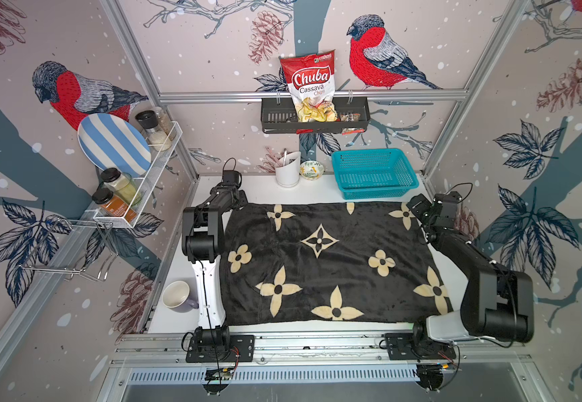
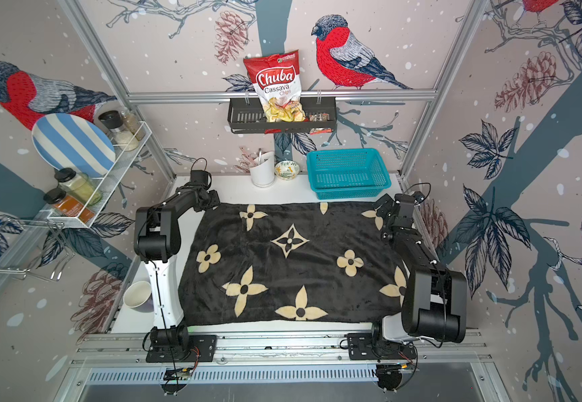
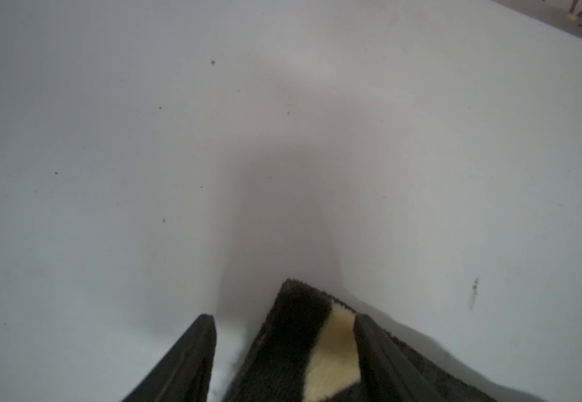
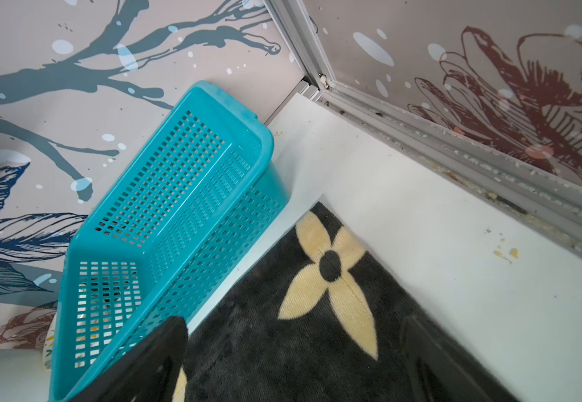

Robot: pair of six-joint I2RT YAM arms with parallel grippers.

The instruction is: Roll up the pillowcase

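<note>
The dark pillowcase (image 1: 337,261) with cream flower shapes lies spread flat over most of the white table. At its far left corner is my left gripper, part open; in the left wrist view the cloth's corner shows between its fingers, which do not visibly pinch it. Near the far right corner hangs my right gripper, its fingers wide open and apart from the cloth. A cream flower and the bare corner of the pillowcase (image 4: 250,348) appear ahead of it in the right wrist view.
A turquoise basket (image 1: 374,175) stands behind the cloth's far right edge, close to it. A white holder (image 1: 287,169) and small bowl (image 1: 311,170) sit at the back. A mug (image 1: 179,296) is at the front left, beside the left arm.
</note>
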